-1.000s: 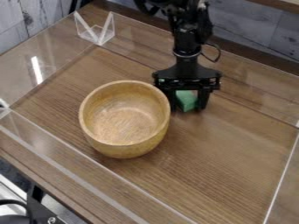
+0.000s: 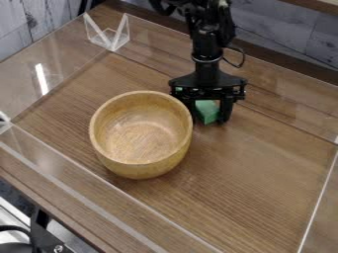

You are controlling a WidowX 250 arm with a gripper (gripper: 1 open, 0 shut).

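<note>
A small green object (image 2: pixel 207 113) sits on the wooden table just right of a tan oval bowl (image 2: pixel 138 133). My black gripper (image 2: pixel 208 104) is lowered over it from the back of the table, its fingers around or just above the green thing. The dark body hides part of the object, and I cannot tell whether the fingers touch it.
A clear angular plastic piece (image 2: pixel 110 32) stands at the back left. A wall and ledge run along the back right. The wooden table (image 2: pixel 251 188) is clear at the front right and to the left.
My gripper has shifted slightly to the left over the green object. The bowl has not visibly moved.
</note>
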